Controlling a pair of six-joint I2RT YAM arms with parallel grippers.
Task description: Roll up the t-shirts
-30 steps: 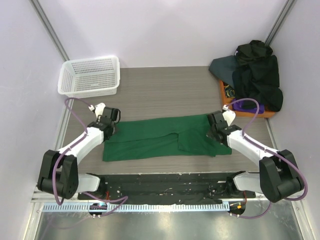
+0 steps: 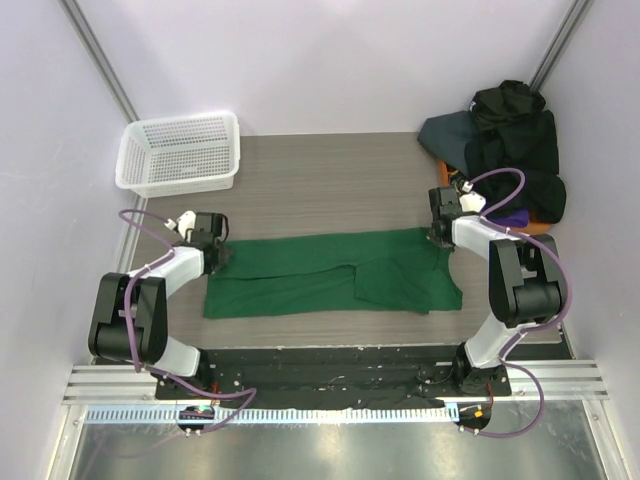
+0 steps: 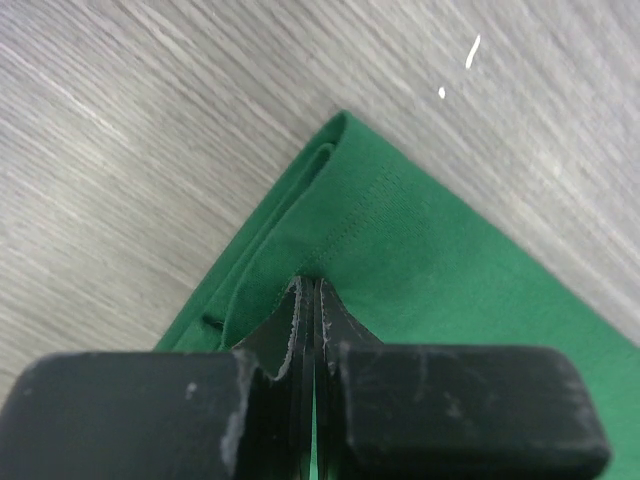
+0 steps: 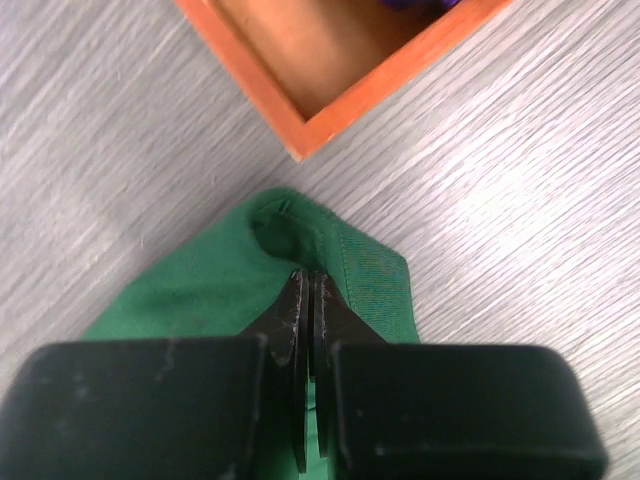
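Note:
A green t-shirt [image 2: 310, 256] lies folded lengthwise into a wide strip across the table, one sleeve flap spread at its right part. At its far left corner my left gripper [image 2: 222, 256] is down on the cloth; in the left wrist view its fingers [image 3: 300, 330] are together against the green fabric [image 3: 400, 240]. My right gripper [image 2: 440, 238] sits at the far right corner. There, in the right wrist view, the closed fingers [image 4: 295, 330] meet the cloth beside a raised fold [image 4: 290, 225]. Whether fabric is pinched between either pair of tips is hidden.
A white basket [image 2: 180, 189] stands empty at the back left. Behind the right gripper is an orange box [image 4: 335, 118] heaped with dark clothes [image 2: 515, 150] and a purple item [image 2: 510, 218]. Bare table [image 2: 330, 180] lies beyond the shirt.
My right gripper has travelled from the shirt's right part to its far right corner. The left gripper has dipped slightly at its corner, and the cloth there has shifted a little.

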